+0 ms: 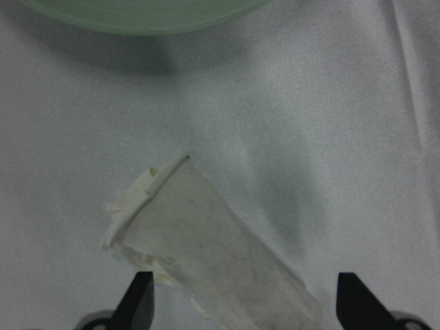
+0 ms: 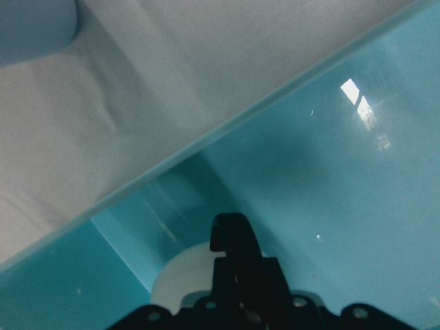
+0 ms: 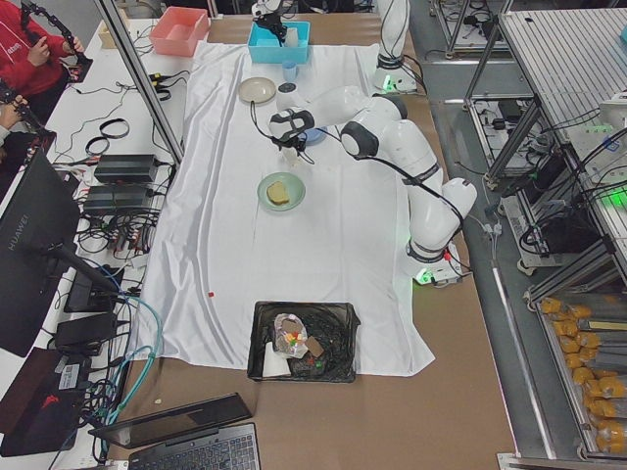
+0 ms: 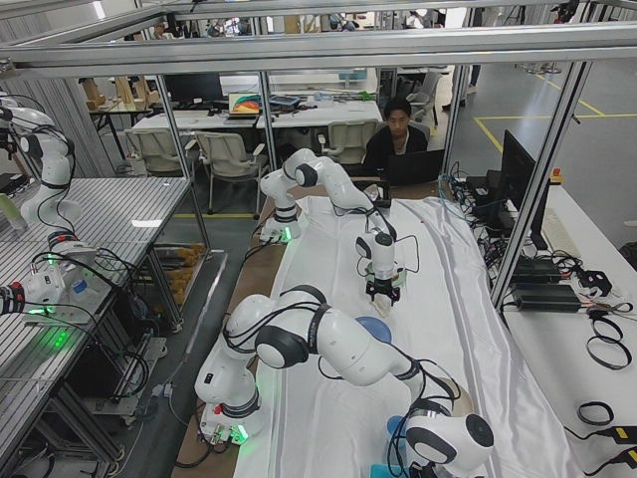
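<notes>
A crumpled white paper cup (image 1: pixel 220 254) lies on its side on the cloth, just off the green plate (image 1: pixel 137 20), which holds a yellow piece of food (image 3: pixel 278 193). My left gripper is open over the cup, one finger on each side of it. My right gripper is inside the blue bin (image 3: pixel 263 55) at the back, above a white round object (image 2: pixel 180 275); its fingers overlap in view, so I cannot tell how they stand.
A beige plate (image 3: pixel 257 89), a blue plate (image 4: pixel 374 327) and a light blue cup (image 2: pixel 34 27) stand near the bin. A black tray (image 3: pixel 304 366) with clutter sits at the front. The middle cloth is mostly clear.
</notes>
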